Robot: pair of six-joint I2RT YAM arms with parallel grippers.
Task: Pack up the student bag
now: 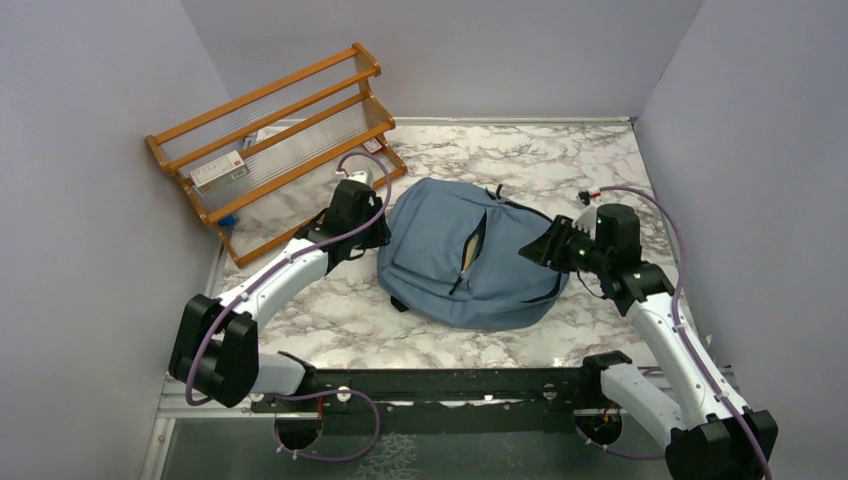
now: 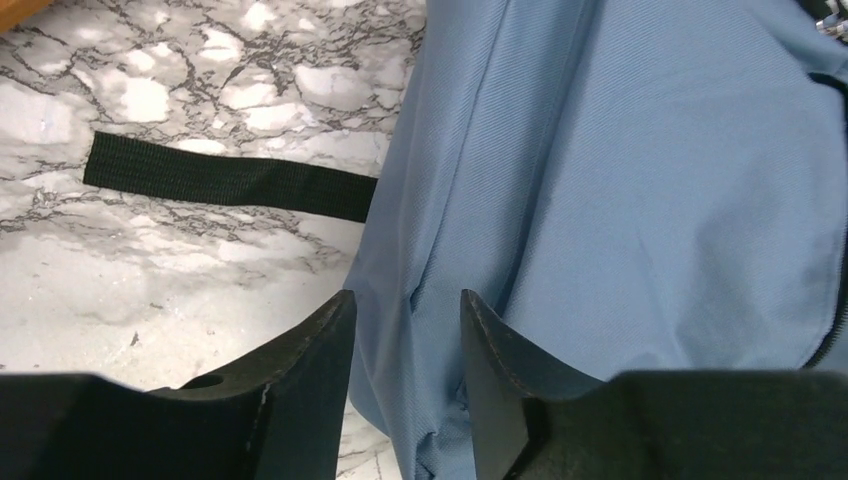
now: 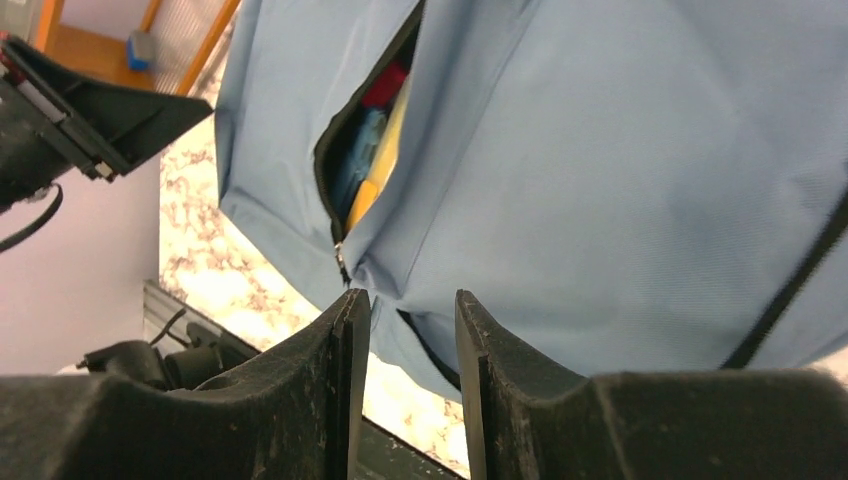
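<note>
The blue-grey student bag (image 1: 435, 235) lies flat on the marbled table, its front pocket (image 1: 473, 252) partly unzipped. Red (image 3: 386, 84) and yellow (image 3: 390, 150) items show inside that pocket in the right wrist view. At the bag's left edge is my left gripper (image 1: 384, 232); its fingers stand apart, with a fold of bag cloth (image 2: 408, 350) in the gap and space on either side of it. Over the bag's right part, my right gripper (image 1: 530, 258) has parted fingers and nothing visibly gripped.
A tilted wooden rack (image 1: 290, 135) stands at the back left, holding a white box (image 1: 218, 172) and a blue item (image 1: 228, 221). A black strap (image 2: 230, 180) sticks out from the bag's left side. Bare table lies behind and in front of the bag.
</note>
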